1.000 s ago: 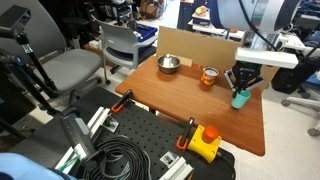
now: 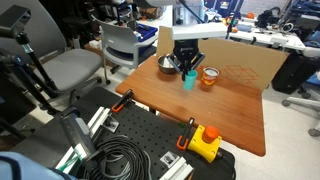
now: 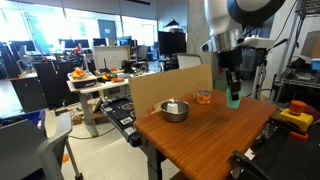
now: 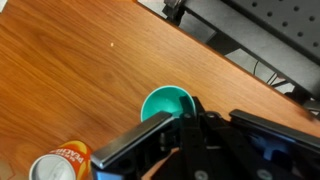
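A teal cup (image 2: pixel 189 82) is held over the brown table (image 2: pixel 235 120), with my gripper (image 2: pixel 188 71) shut on its rim area. In exterior view 2 the cup (image 3: pixel 233 99) hangs upright below the arm. Looking down in the wrist view, I see the cup's round opening (image 4: pixel 164 102), partly covered by the black fingers (image 4: pixel 135 155). An orange-labelled can (image 2: pixel 210 75) stands on the table close to the cup. The cup's base doesn't touch the table.
A metal pot (image 2: pixel 169 64) sits at the table's back left, near the gripper. A cardboard panel (image 2: pixel 240 62) closes off the back edge. Yellow equipment with an orange-red knob (image 2: pixel 210 133) stands at the front right. The right half of the tabletop is otherwise clear.
My gripper has carried the cup from the table's right side, past the can, to the left. The can and the pot have stayed in place.
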